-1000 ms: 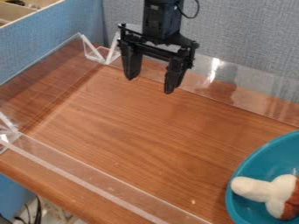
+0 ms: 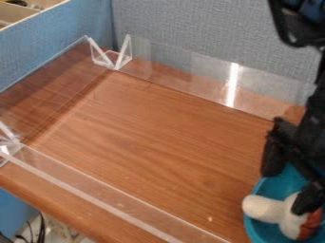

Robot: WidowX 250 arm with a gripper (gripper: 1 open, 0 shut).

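My black gripper (image 2: 287,169) is at the right edge of the view, blurred and partly out of frame, low over a teal bowl (image 2: 264,231). A white plush toy (image 2: 268,209) with a brown part lies in the bowl, partly hidden behind the gripper. The gripper is open, with its lower finger close to the toy; whether they touch is unclear.
The wooden table (image 2: 146,133) is bare across its middle and left. Clear plastic walls (image 2: 191,76) with white corner brackets line its edges. Grey and blue padded panels stand behind and to the left. Some cables show at the bottom left.
The gripper has swept from the upper middle of the view down and to the right, over the bowl, now covering part of it.
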